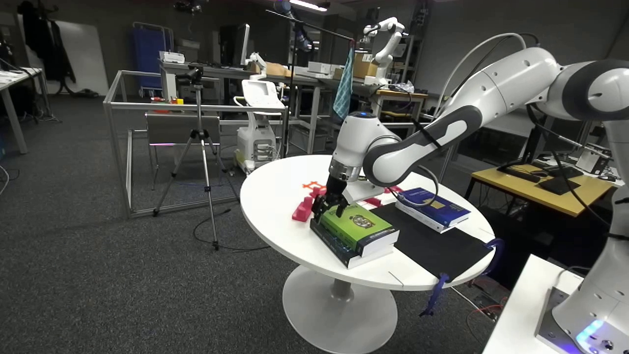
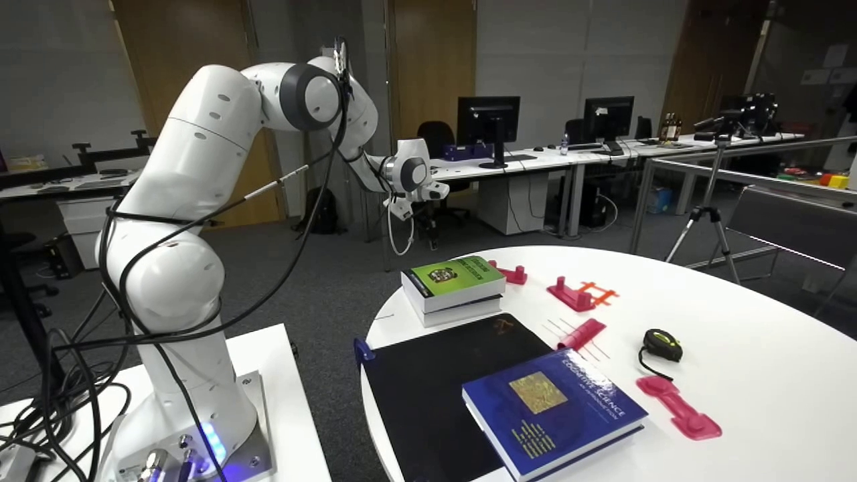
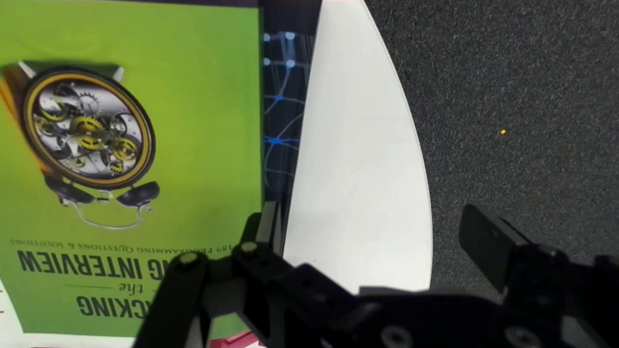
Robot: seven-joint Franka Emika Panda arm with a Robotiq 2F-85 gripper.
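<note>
A green book [image 1: 354, 221] lies on a dark-covered book [image 1: 333, 243] near the edge of the round white table [image 1: 268, 203]. At the left end of this stack in exterior view 1 is my gripper [image 1: 330, 213]. The wrist view shows the gripper open, its fingers wide apart. One finger [image 3: 268, 223] overlaps the right edge of the green book [image 3: 203, 116] in that view; contact cannot be judged. The other finger [image 3: 487, 246] appears over the floor past the table's rim. Exterior view 2 shows the green book [image 2: 459, 278] unobstructed.
A blue book [image 2: 554, 410] rests partly on a black mat [image 2: 450, 385]. Pink pieces [image 2: 572, 294], an orange lattice [image 2: 598, 294] and a tape measure [image 2: 663, 344] are spread around. The far part of the tabletop is clear in exterior view 1.
</note>
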